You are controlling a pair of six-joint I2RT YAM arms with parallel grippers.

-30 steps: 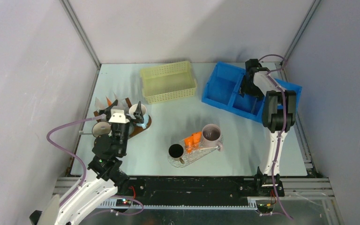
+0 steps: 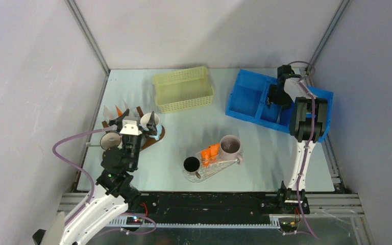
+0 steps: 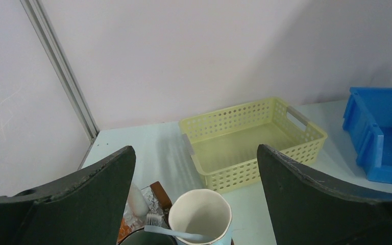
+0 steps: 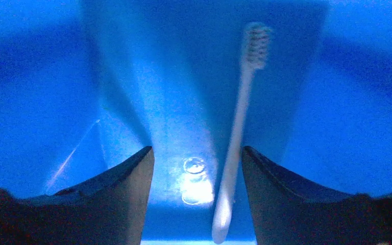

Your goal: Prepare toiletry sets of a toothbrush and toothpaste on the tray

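A pale toothbrush (image 4: 237, 120) lies inside a blue bin (image 2: 245, 99), bristle head away from the right wrist camera. My right gripper reaches into that bin, part open; the handle shows between its fingers, close by the right one, and a grip on it does not show. At the left, my left gripper (image 2: 132, 118) hangs open and empty over a brown tray (image 2: 147, 144). This tray bears cups, tubes and another toothbrush (image 3: 181, 234). On the clear tray (image 2: 212, 172) at the front are a dark mug (image 2: 192, 164), a pink mug (image 2: 230, 146) and orange toothpaste (image 2: 209, 154).
An empty yellow basket (image 2: 189, 105) stands at the back centre. The blue bin's left compartment looks empty, and the right arm hides much of its other part. Bare table (image 2: 260, 153) spreads between the clear tray and the right arm.
Over the last second the blue bin and my right gripper have shifted slightly to the right. The left arm is still.
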